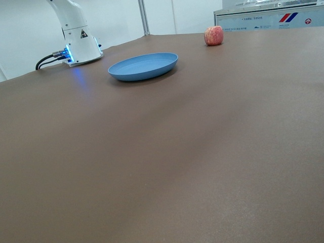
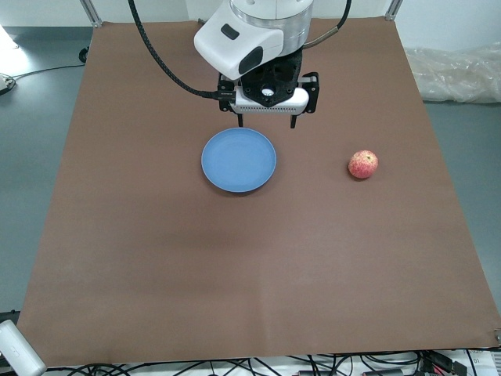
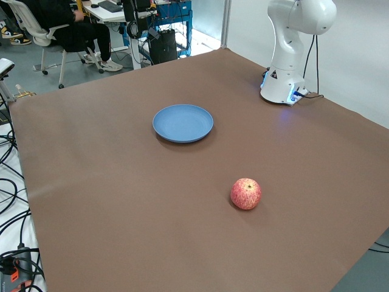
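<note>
My gripper hangs at the top of the camera left view, above the far part of the table, its two black fingers apart with nothing seen between them. A flat blue plate lies just in front of it on the brown table, also in the camera top view and camera right view. A red apple rests alone to the right of the plate in the camera left view; it also shows in the camera top view and camera right view.
The brown tabletop is otherwise clear. Cables run along the near edge in the camera left view. The white arm base stands at the table's edge. A seated person and a desk are beyond the table in the camera right view.
</note>
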